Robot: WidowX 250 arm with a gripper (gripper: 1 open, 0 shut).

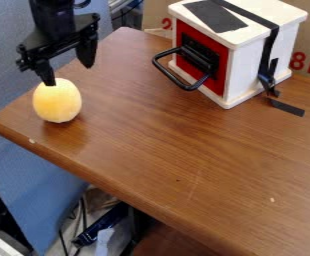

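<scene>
A pale yellow round object [58, 101] rests on the wooden table [185, 180] near its left edge. My black gripper [67, 63] hangs above it at the upper left, fingers apart, one finger close over the top of the round thing and the other behind to the right. Nothing shows held between them.
A white box [245, 92] with a red front, black handle [171, 68] and black straps stands at the back right, before a cardboard box [302, 50]. The middle and front of the table are clear. The table's left edge borders a blue panel.
</scene>
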